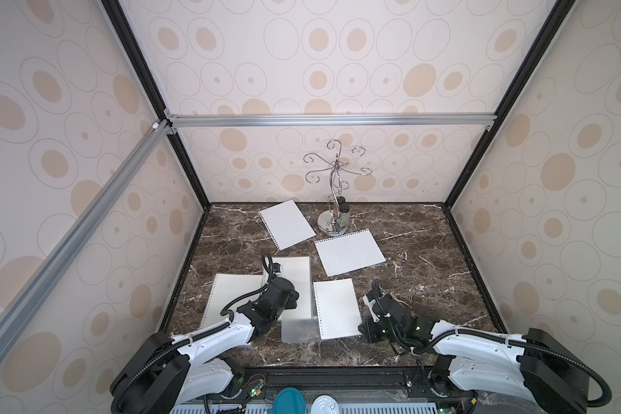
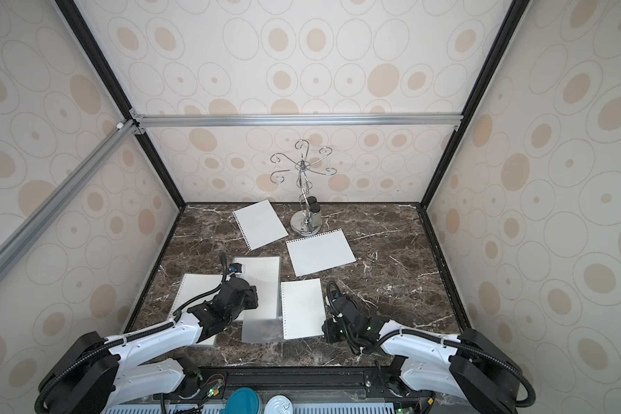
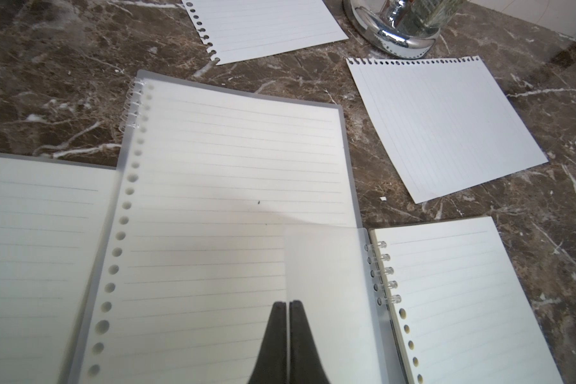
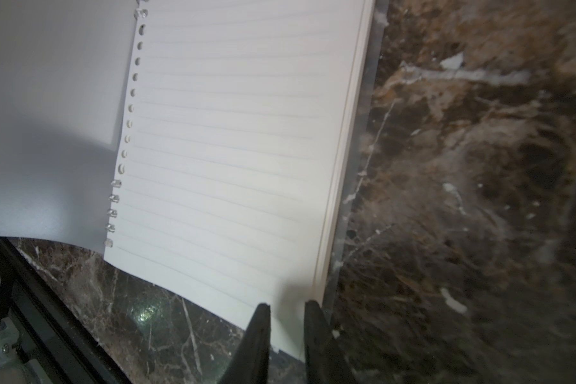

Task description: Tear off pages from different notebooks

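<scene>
The right notebook [image 4: 230, 140], lined white and bound on its left with clear rings, lies open with its translucent cover [image 4: 44, 128] folded to the left. At its lower right corner stands my right gripper, fingers apart, with the corner showing between and behind them; contact cannot be told. Another open notebook [image 3: 236, 172] lies left of it, partly under that cover. Above it hangs my left gripper, shut with nothing visible between its fingers. Two loose sheets with ragged punched edges lie farther back: one [image 1: 287, 225] at left, one [image 1: 350, 252] at right.
A third lined page [image 3: 32, 256] lies at the far left, beside the middle notebook. Behind the sheets stands a chrome scroll stand [image 1: 334, 179] with a small jar [image 1: 343, 215]. Bare marble tabletop [image 1: 421, 262] stretches along the right side.
</scene>
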